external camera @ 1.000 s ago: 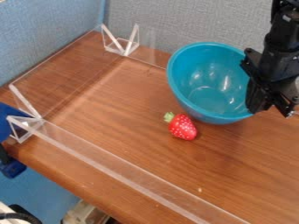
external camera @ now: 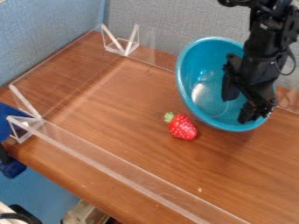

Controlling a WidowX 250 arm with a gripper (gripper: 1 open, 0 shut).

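My black gripper [external camera: 243, 92] reaches down from the top right into the blue bowl [external camera: 201, 79], over its right side; it is open, though its fingertips are partly hard to make out against the bowl. The bowl is tilted up, its hollow facing my gripper. A red strawberry [external camera: 181, 126] lies on the wooden surface [external camera: 117, 136], just left of and below the bowl.
Clear plastic walls with white brackets [external camera: 26, 126] edge the surface at left and back. A grey padded wall stands behind. A dark blue object [external camera: 10, 118] sits beyond the left edge. The middle and front of the wood are free.
My gripper has moved left and down into the bowl's region, and the bowl has tipped up more steeply, shifting slightly right. The strawberry has not moved.
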